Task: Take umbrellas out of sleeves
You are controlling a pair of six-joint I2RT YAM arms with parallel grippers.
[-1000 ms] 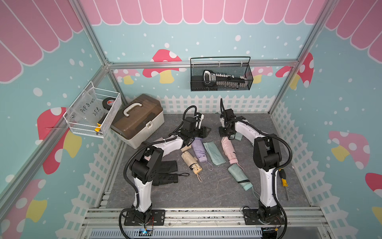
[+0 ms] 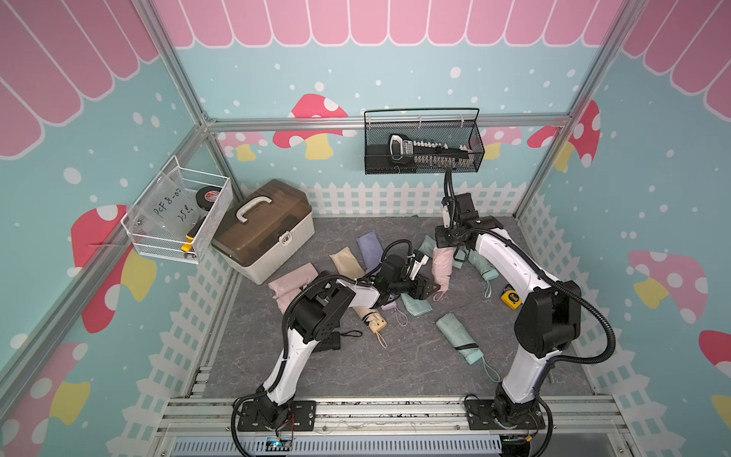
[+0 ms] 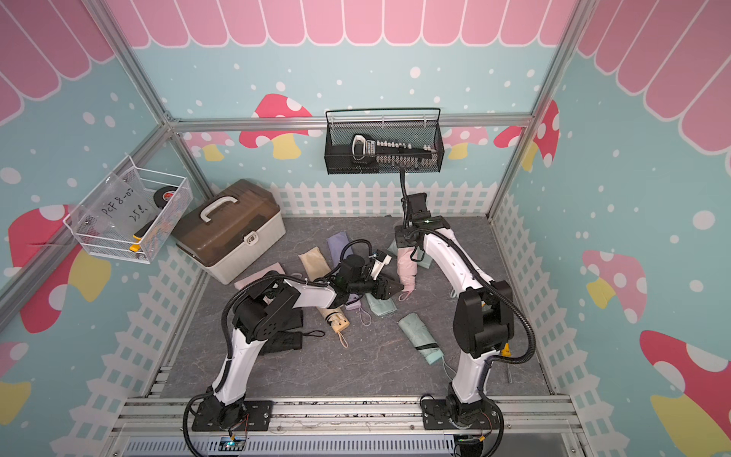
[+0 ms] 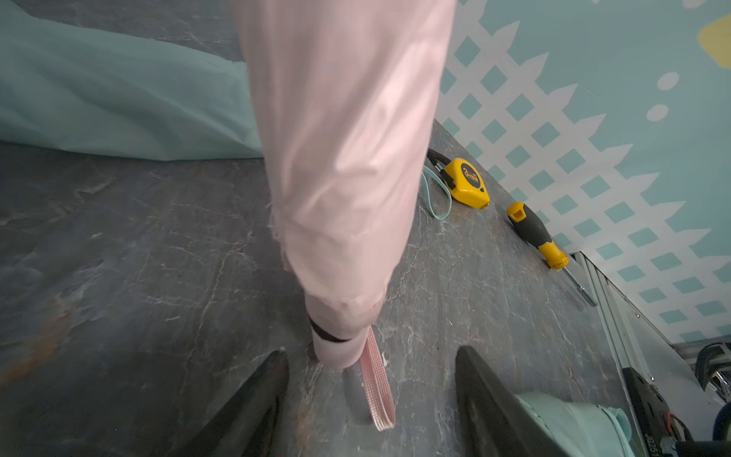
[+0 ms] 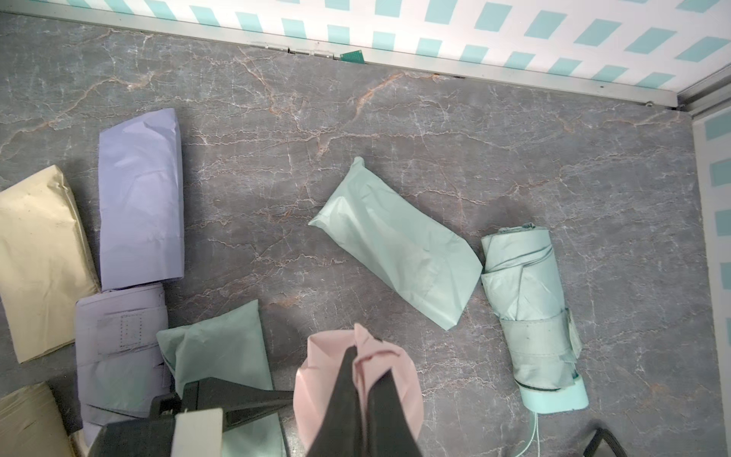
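Observation:
A pink umbrella in its sleeve (image 4: 342, 167) hangs upright from my right gripper, which is shut on the sleeve's gathered top; its lower end shows a dark band and a wrist loop (image 4: 377, 388). My left gripper stands open beside that lower end, nothing held between its fingers. In the right wrist view a green folded sleeve (image 5: 396, 243), a lavender sleeve (image 5: 141, 198), a cream sleeve (image 5: 42, 259) and a green umbrella (image 5: 525, 320) lie on the floor.
Another green umbrella (image 2: 459, 339) lies at the front right, near a tape measure (image 4: 464, 182) and a screwdriver (image 4: 548, 247). A brown-lidded toolbox (image 2: 262, 228) stands at the back left. Wire baskets (image 2: 422, 152) hang on the walls.
My right gripper has risen, moving slightly toward the front right, with the pink umbrella. My left arm has moved down and right toward that umbrella's lower end.

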